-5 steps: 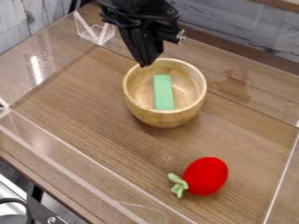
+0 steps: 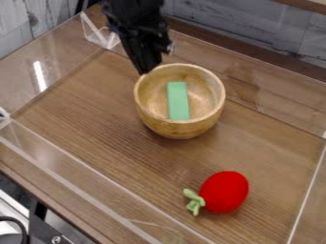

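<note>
My dark gripper [image 2: 140, 50] hangs at the top centre of the camera view, above and just behind a light wooden bowl [image 2: 199, 120]; whether its fingers are open or shut is hard to tell. A green block [image 2: 178, 102] lies inside the bowl. A red tomato-like object [image 2: 224, 192] with a green stem lies on the wooden table [image 2: 90, 143] toward the lower right.
The left and middle front of the table are clear. A cable [image 2: 10, 229] shows at the lower left corner, and clear plastic pieces stand along the table's left edge. The back right is free.
My gripper and arm have moved left, away from above the bowl's middle. The bowl, block and red object have not moved.
</note>
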